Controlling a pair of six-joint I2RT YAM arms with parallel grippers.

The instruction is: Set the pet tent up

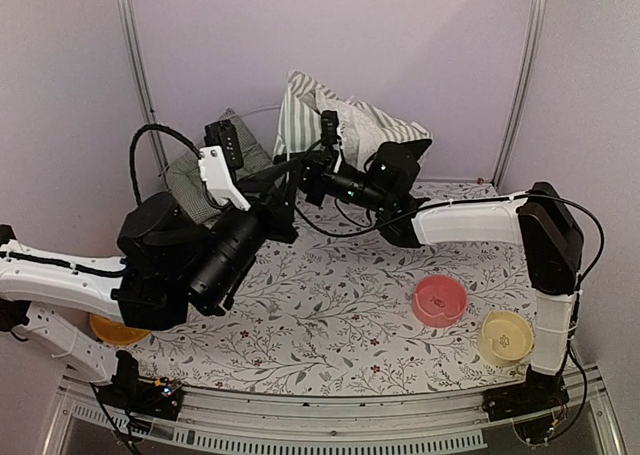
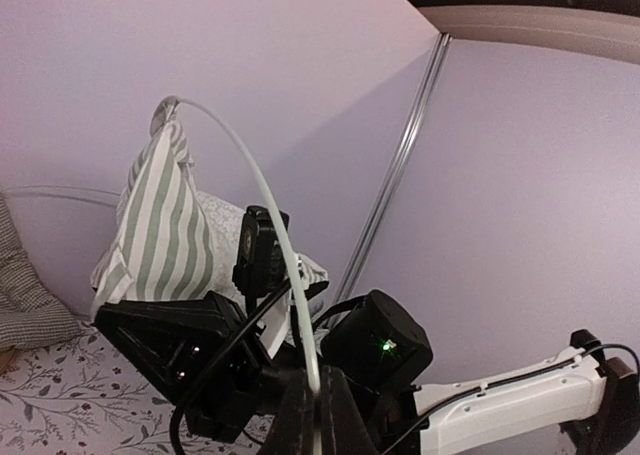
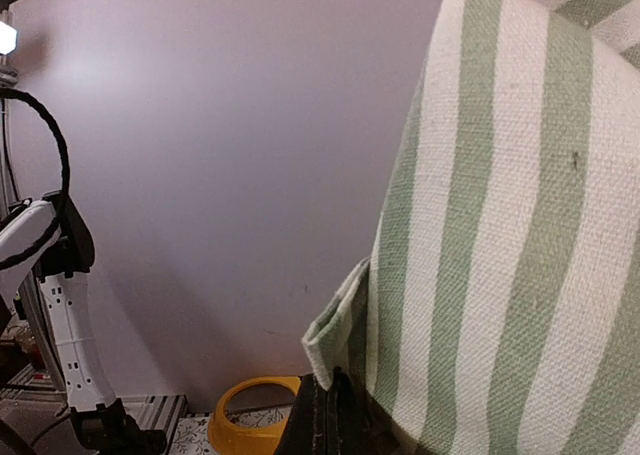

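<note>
The striped green-and-white tent cloth [image 1: 299, 115] is held up off the floor at the back. A thin white pole [image 2: 262, 180] arches from the cloth's upper corner down to my left gripper, whose fingers are shut on it. In the right wrist view, my right gripper is shut on a folded edge of the tent cloth [image 3: 480, 235], which fills the right side. From above, both grippers meet near the middle and overlap, so their tips are partly hidden there.
A grey-green checked cushion [image 1: 185, 180] leans at the back left. A pink bowl [image 1: 439, 301] and a yellow bowl [image 1: 505, 337] sit at the front right. An orange ring-shaped item [image 3: 245, 435] lies on the left. The patterned floor's front middle is clear.
</note>
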